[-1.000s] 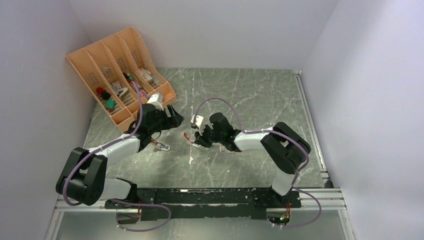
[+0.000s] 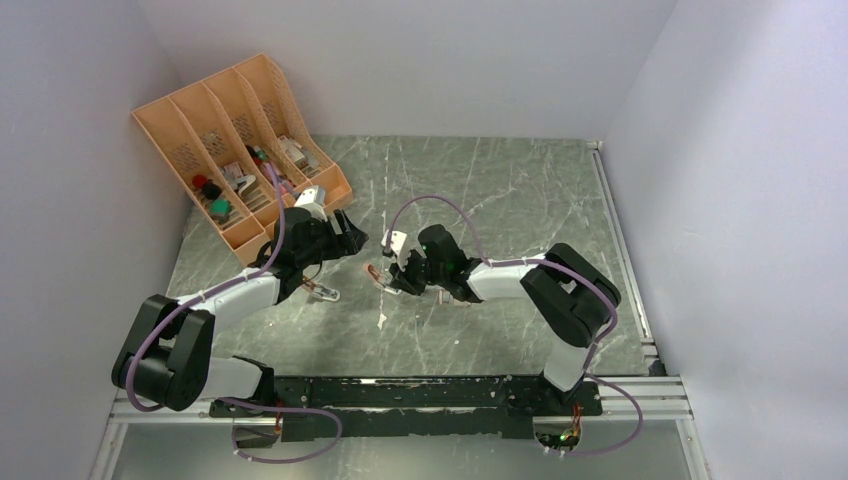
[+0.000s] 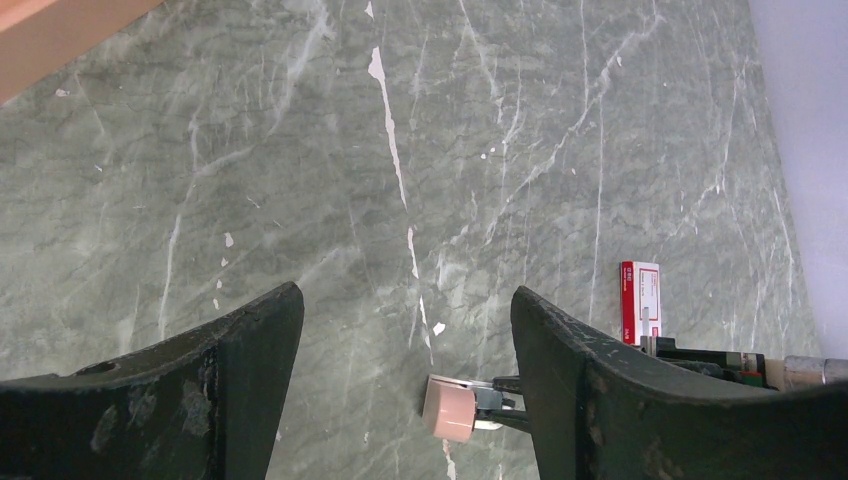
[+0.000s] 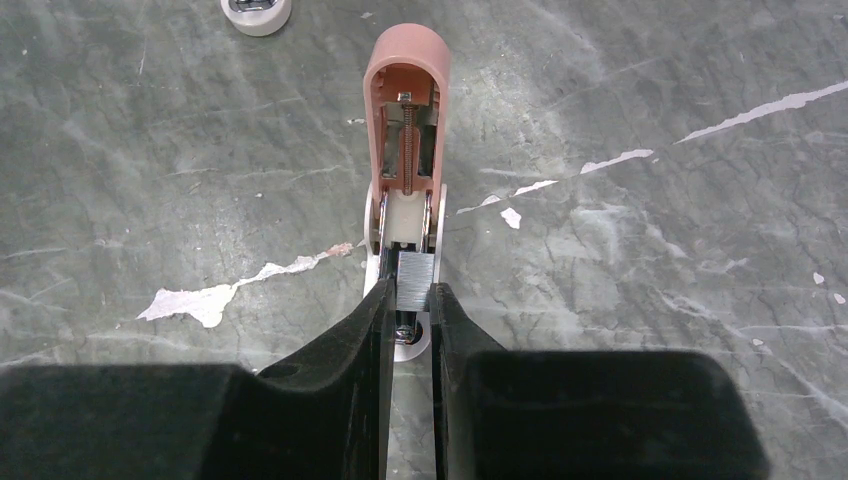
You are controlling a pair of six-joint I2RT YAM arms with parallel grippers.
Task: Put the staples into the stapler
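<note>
A pink-and-white stapler (image 4: 408,45) lies opened on the table, its metal channel facing my right gripper. That gripper is shut on a small silver strip of staples (image 4: 415,272). The strip is over the channel in the right wrist view; whether it rests fully inside cannot be told. From above, the right gripper (image 2: 398,274) covers one end of the stapler (image 2: 373,271). My left gripper hangs over the table, part open with nothing between its fingers. The stapler's pink end (image 3: 450,410) shows low in the left wrist view.
A second stapler (image 2: 323,291) lies below the left gripper in the top view. An orange compartment rack (image 2: 240,232) with assorted items stands at the back left. A red-and-white box (image 3: 640,300) lies beside the right arm. The back of the table is otherwise clear.
</note>
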